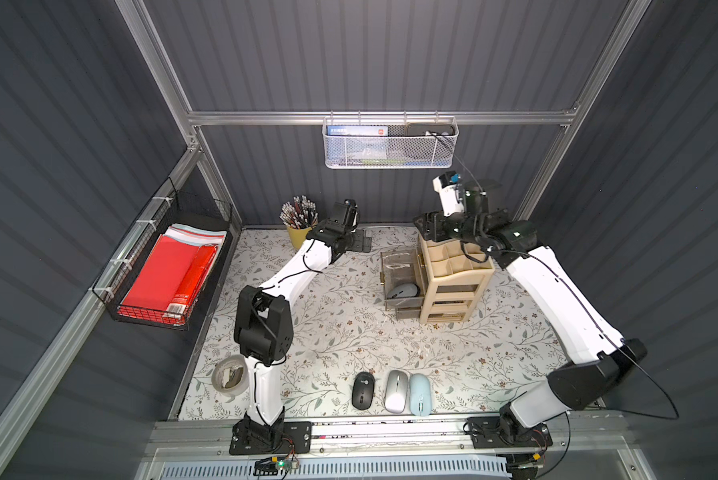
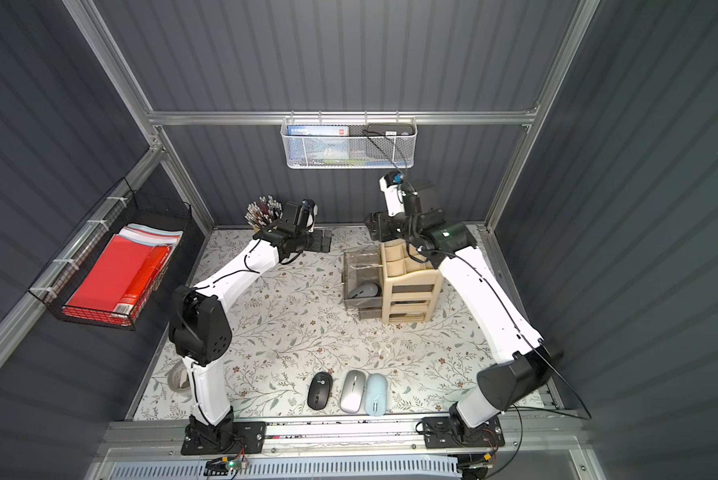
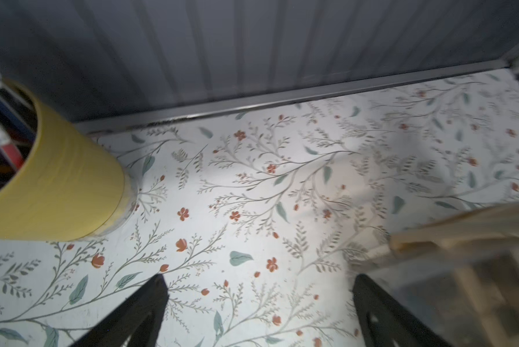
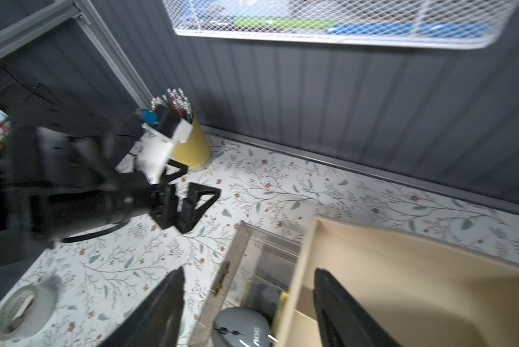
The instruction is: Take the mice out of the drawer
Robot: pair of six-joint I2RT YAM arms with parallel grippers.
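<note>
In the clear drawer (image 1: 399, 276), pulled out to the left of the beige organizer (image 1: 447, 292), lies a dark grey mouse (image 1: 404, 290). A black mouse (image 1: 363, 390), a silver mouse (image 1: 396, 391) and a light blue mouse (image 1: 420, 394) lie side by side at the table's front edge. My left gripper (image 1: 364, 241) is open and empty, behind and left of the drawer. High over the organizer's back end is my right gripper (image 1: 424, 226); its fingers (image 4: 164, 306) stand apart, with the mouse and drawer visible below in the right wrist view.
A yellow pen cup (image 3: 68, 179) stands beside the left gripper. Above the back hangs a white mesh basket (image 1: 391, 152). A tape roll (image 1: 230, 375) lies front left, and a wire tray (image 1: 175, 272) hangs at the left wall. Mid-table is clear.
</note>
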